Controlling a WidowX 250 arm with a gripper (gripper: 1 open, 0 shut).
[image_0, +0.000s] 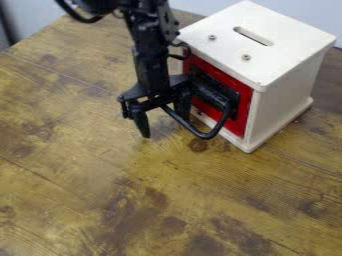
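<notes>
A white wooden box (283, 85) with a red front panel (235, 123) stands at the upper right. On the red front sits a black fixture (215, 94) with a black curved bar hanging out low in front of it. My black gripper (159, 108) is at the left of the red front, pointing down beside the bar. Its fingers are dark and overlap the bar, so whether they hold anything or how far they are apart is unclear.
The brown wooden table (94, 190) is clear to the left and in front of the box. A pale wall shows at the top edges.
</notes>
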